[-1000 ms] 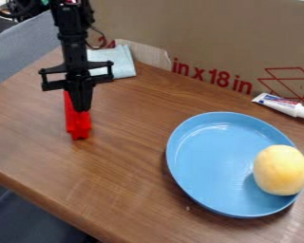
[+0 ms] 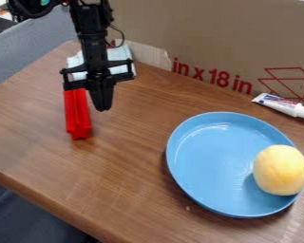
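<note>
My black gripper (image 2: 102, 101) is shut, its fingertips hanging just right of the top part of a long red object (image 2: 79, 119), with nothing visible between them. The red object lies on the wooden table (image 2: 129, 171) at the left. A blue plate (image 2: 205, 171) sits at the right with a round pale yellow object (image 2: 280, 168) on it.
A toothpaste tube (image 2: 281, 104) lies at the back right before a cardboard wall (image 2: 205, 38). A light folded cloth (image 2: 121, 54) is behind the gripper. The middle of the table is clear.
My gripper has moved right from over the red object to beside it, after rising a little. The other things are unmoved.
</note>
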